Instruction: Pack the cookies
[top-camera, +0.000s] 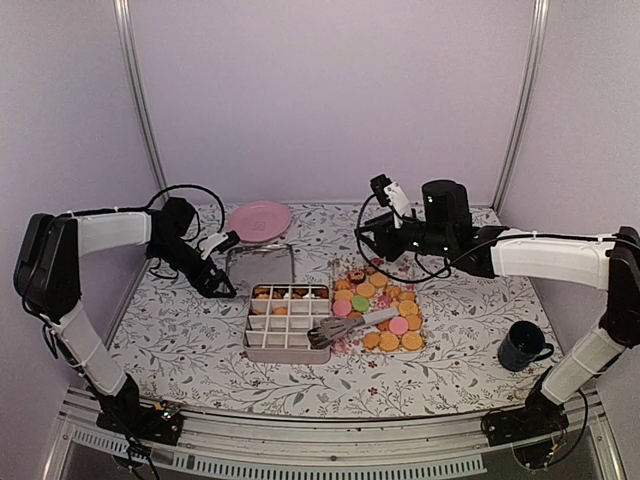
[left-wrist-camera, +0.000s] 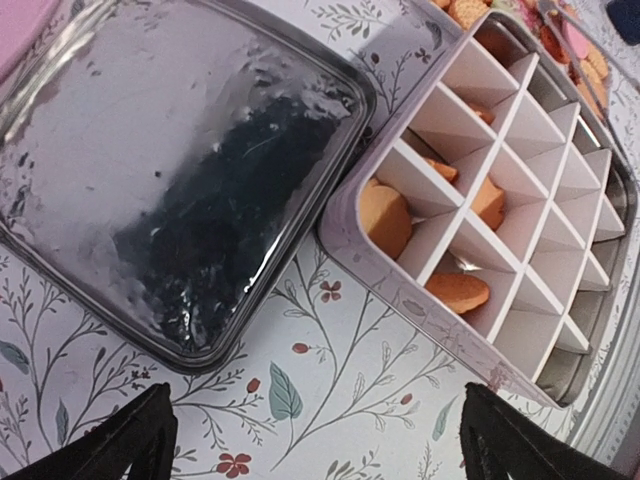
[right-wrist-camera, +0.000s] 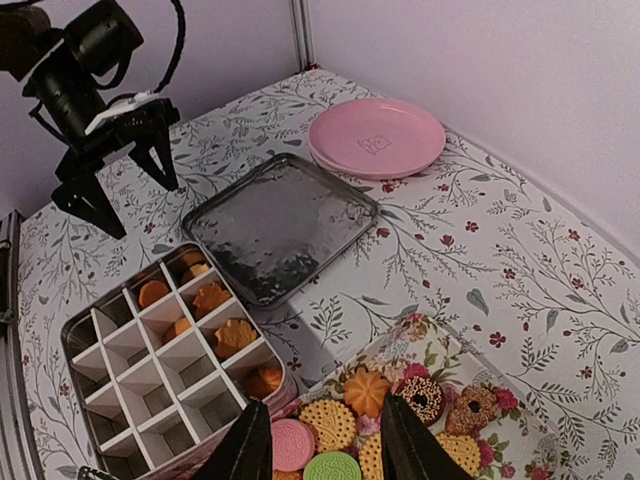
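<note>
In the top view, a divided pink-rimmed box (top-camera: 287, 355) sits at mid-table, with cookies in several rear compartments, such as a tan cookie (left-wrist-camera: 384, 216). Assorted cookies (top-camera: 401, 325) lie in rows to its right. Metal tongs (top-camera: 335, 328) extend across the box's front right corner and the cookies, clear of both grippers; whether they rest there cannot be told. My left gripper (top-camera: 226, 266) is open and empty, left of the box. Above and behind the cookies, my right gripper has parted fingers with nothing held between them.
A shiny metal lid (right-wrist-camera: 283, 225) lies behind the box. Behind it is a pink plate (top-camera: 260, 221). A dark mug (top-camera: 521, 347) stands at the front right. Patterned table is bare in front of the box and right of the cookies.
</note>
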